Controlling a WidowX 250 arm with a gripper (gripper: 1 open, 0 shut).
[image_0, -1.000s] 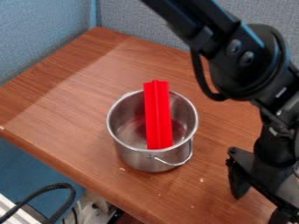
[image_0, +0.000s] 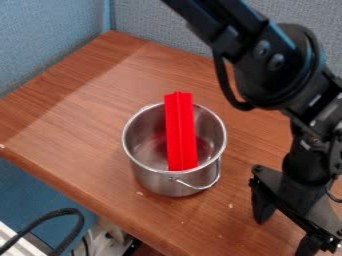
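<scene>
A steel pot (image_0: 140, 150) with a wire handle stands on the wooden table, holding a red elongated block (image_0: 181, 130) that leans upright and rises above its rim. My black gripper (image_0: 287, 222) is low over the table at the lower right, apart from the pot, its fingers open. Nothing shows between them, though part of the gripper is cut off or dark.
The wooden table (image_0: 87, 100) is clear at the back left and in front of the pot. Its left edge drops to a blue floor with black cables (image_0: 54, 215). Padded grey-blue walls stand behind.
My gripper and arm have shifted slightly left at the lower right. The pot and red block have not moved.
</scene>
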